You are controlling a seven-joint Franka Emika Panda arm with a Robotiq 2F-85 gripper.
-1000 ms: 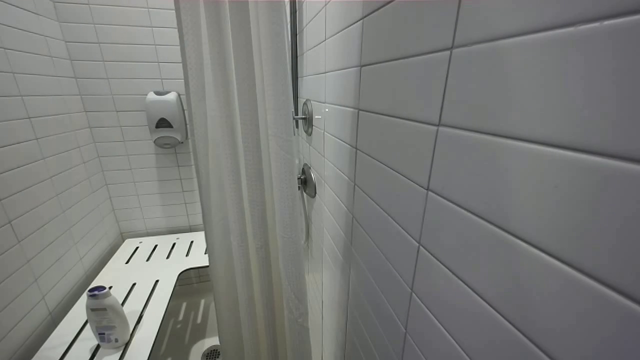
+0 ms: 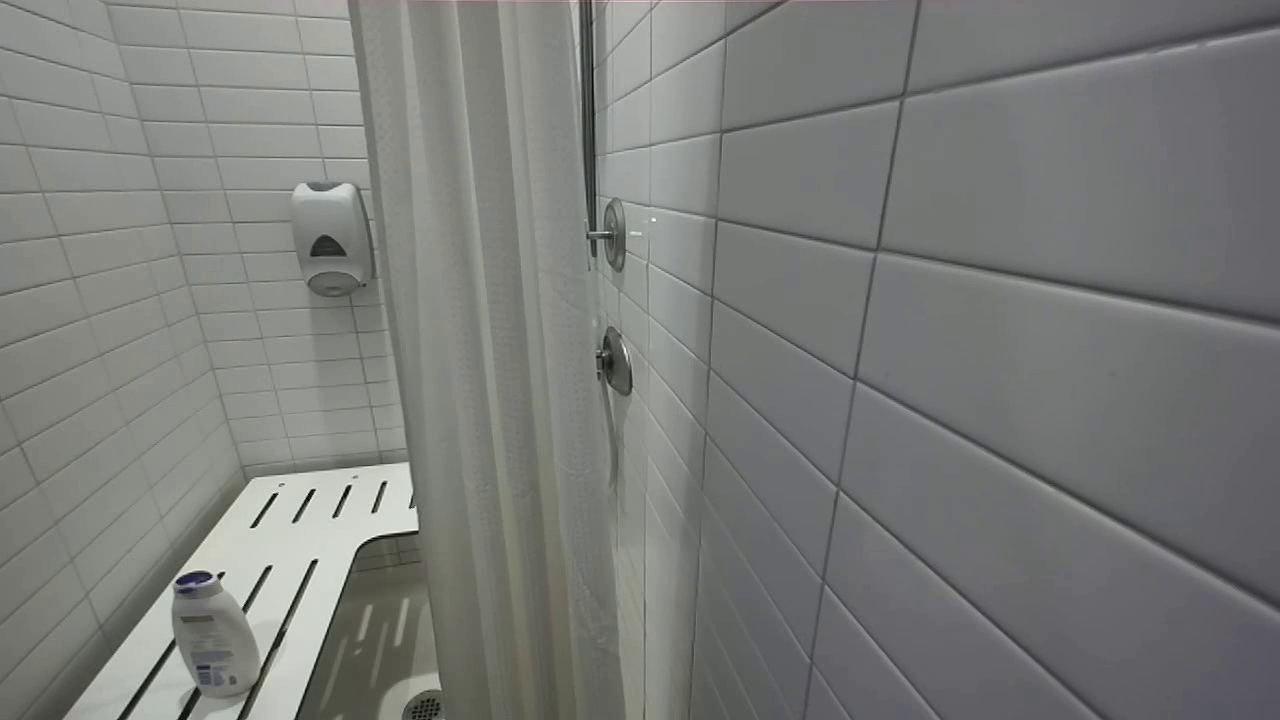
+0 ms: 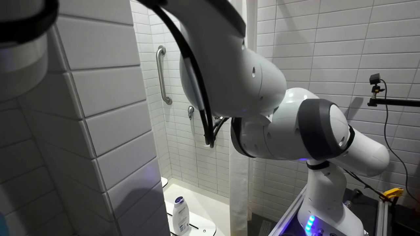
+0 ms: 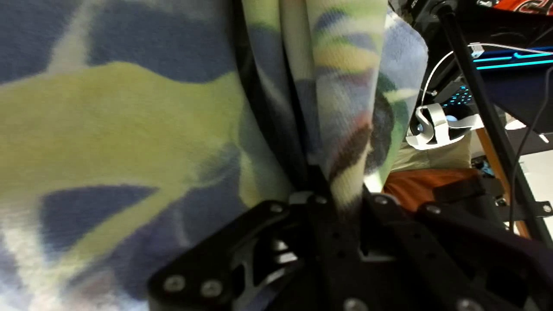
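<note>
A patterned cloth in yellow-green, blue-grey and white fills the left and middle of the wrist view. Its gathered folds run down between the fingertips of my gripper, which is shut on them. The cloth spreads out wide on the left, close to the camera, and a smaller part shows right of the folds. Neither exterior view shows the gripper or the cloth; only the white arm is seen in exterior view 2, reaching up and to the left out of frame.
A white bottle with a dark blue cap stands on the slatted shower bench. The shower curtain hangs beside the tiled wall. A tiled pillar rises left of the arm. A black pole and cables lie right of the cloth.
</note>
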